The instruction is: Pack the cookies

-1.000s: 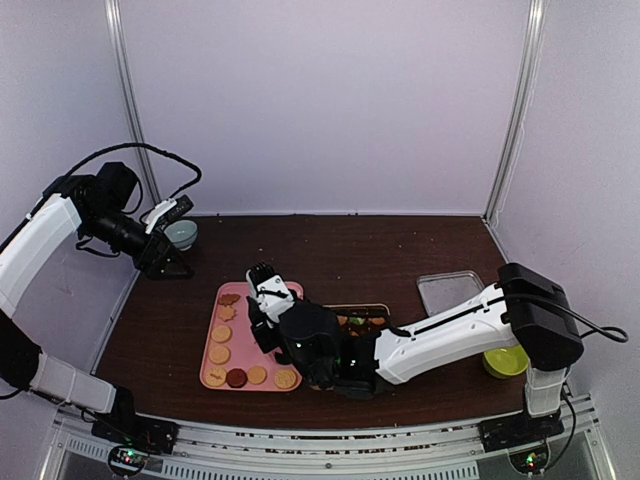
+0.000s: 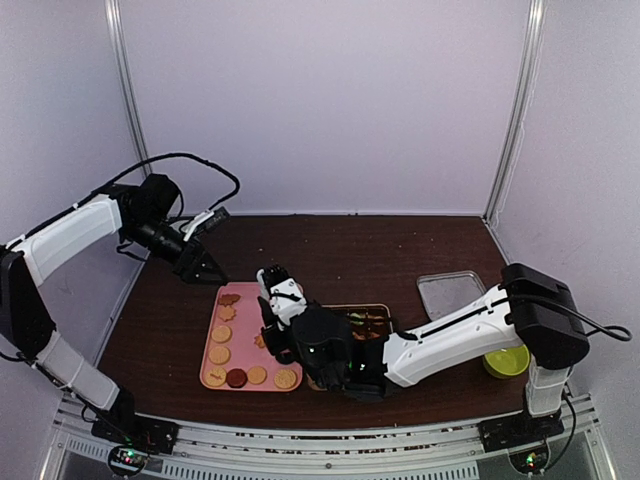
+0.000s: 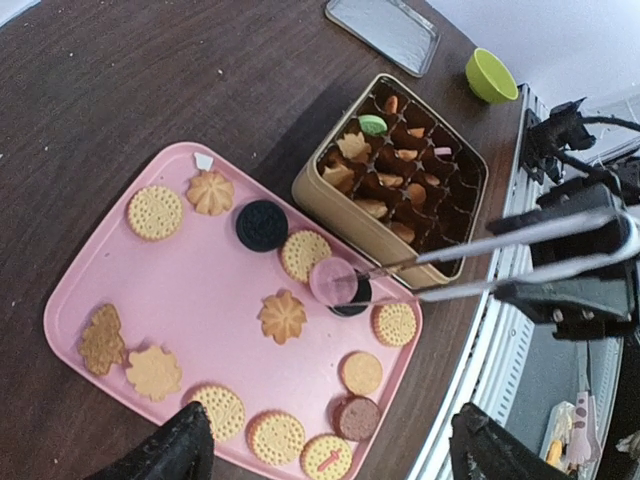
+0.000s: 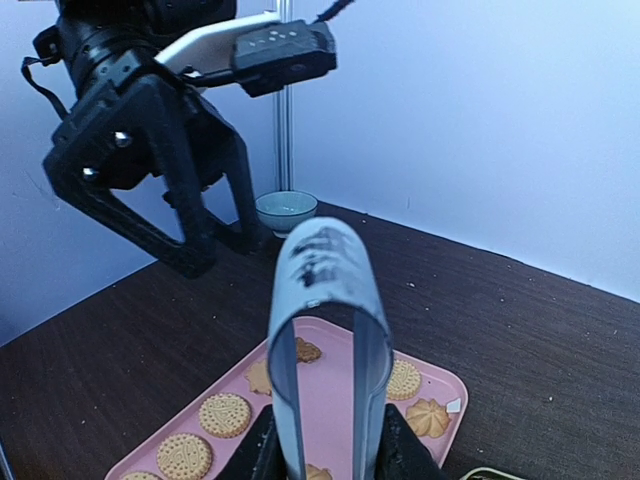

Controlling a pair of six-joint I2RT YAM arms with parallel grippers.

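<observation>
The pink tray (image 2: 250, 330) holds several round and shaped cookies. In the left wrist view, my right gripper holds tongs low over the tray's right part, with a pale pink round piece (image 3: 329, 280) and a dark cookie (image 3: 349, 305) at the tongs' tips. The tongs it holds block much of the right wrist view. My left gripper (image 2: 205, 268) is open above the tray's back-left side. The compartment box (image 3: 350, 220) stands beside the tray with cookies in it, largely hidden by the right arm in the top view.
A silver tray (image 2: 450, 292) lies at the back right, with a green bowl (image 2: 505, 365) in front of it. A pale blue bowl (image 4: 287, 210) stands behind the left gripper. The back middle of the table is clear.
My left gripper has moved right toward the tray. The right gripper has shifted slightly rightward in the top view.
</observation>
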